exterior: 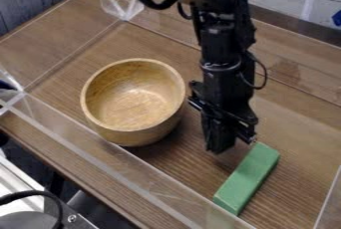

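Note:
My black gripper (220, 133) reaches down from the top centre to just above the wooden table, between a tan wooden bowl (132, 98) on the left and a green block (245, 179) at the lower right. Its fingertips look shut, with nothing visible between them. The green block lies apart from the gripper, angled on the table.
Clear plastic walls (80, 145) edge the wooden surface (173, 183). Bare wood shows at the upper left and to the right of the arm. A black and silver device (34, 213) sits at the bottom-left corner.

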